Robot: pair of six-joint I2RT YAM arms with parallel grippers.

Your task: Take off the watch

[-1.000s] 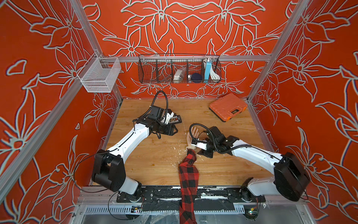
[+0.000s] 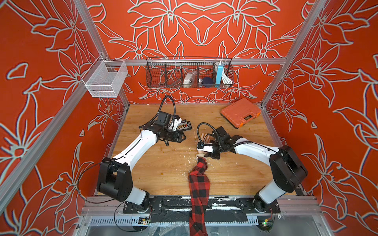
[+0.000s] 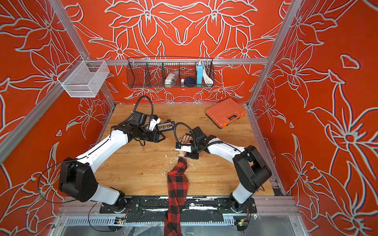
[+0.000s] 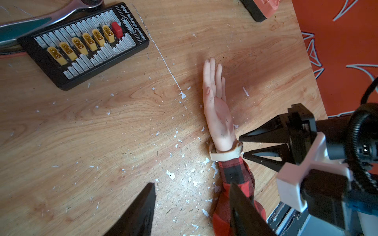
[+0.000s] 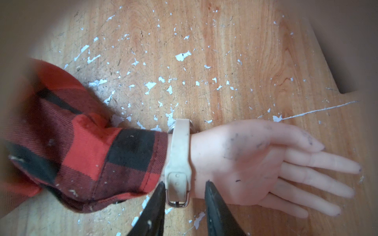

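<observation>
A watch with a cream strap (image 5: 180, 157) is fastened round the wrist of a mannequin hand (image 5: 244, 157), which lies palm up with a red-and-black checked sleeve (image 5: 126, 161) behind it. The strap's buckle (image 5: 177, 203) faces the right wrist camera; the watch face is mostly hidden under the wrist. My right gripper stands partly open at the buckle side, its fingertips near the strap with nothing held. In the left wrist view, the watch (image 4: 226, 155) sits just left of the right gripper. My left gripper is open and empty over bare table.
A black charging board (image 4: 88, 45) and a pair of pliers (image 4: 51, 23) lie near the left arm. An orange case (image 2: 241, 112) rests at the back right. White flakes dot the table; its front left is clear.
My right arm has moved left and a little up in the view, bringing its gripper over the wrist. The left arm has barely moved; the hand and sleeve are still.
</observation>
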